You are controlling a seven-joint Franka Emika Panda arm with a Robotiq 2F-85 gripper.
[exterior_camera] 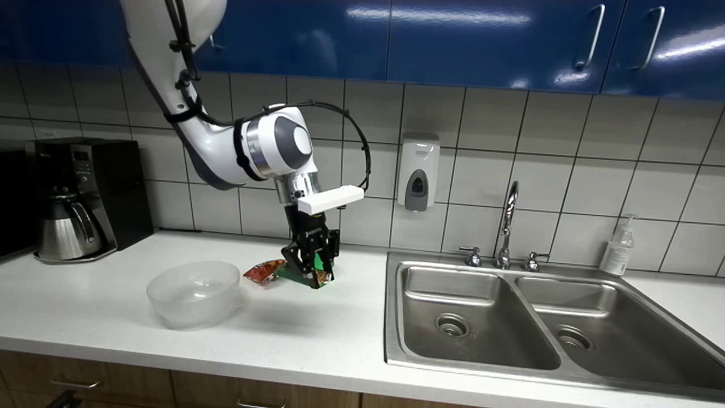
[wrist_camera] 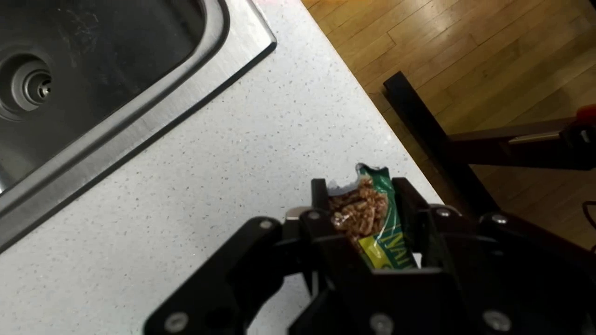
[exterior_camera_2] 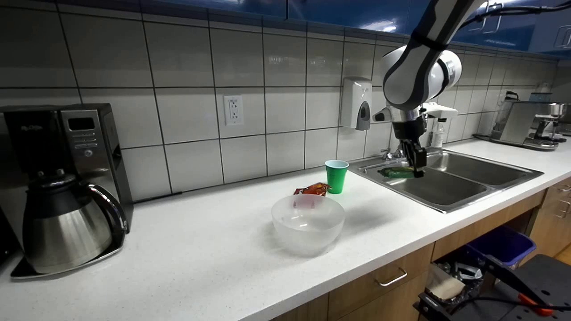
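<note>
Between the fingers of my gripper is a green granola bar packet (wrist_camera: 394, 215) with yellow lettering, and the fingers are shut on it. In exterior view 2 the packet (exterior_camera_2: 397, 172) hangs in the air in front of the sink, below my gripper (exterior_camera_2: 419, 172). A translucent bowl (exterior_camera: 193, 293) stands on the counter, empty as far as shows. Behind it lies a red packet (exterior_camera_2: 312, 189), and beside that stands a green cup (exterior_camera_2: 336, 177). In exterior view 1 my gripper (exterior_camera: 319, 275) hides most of the cup.
The double steel sink (exterior_camera: 396, 326) and its faucet (exterior_camera: 506, 224) lie to the right. A coffee maker (exterior_camera_2: 104, 144) stands at the left end. A soap dispenser (exterior_camera: 418, 171) hangs on the wall. The counter's front middle (exterior_camera: 319, 340) is bare.
</note>
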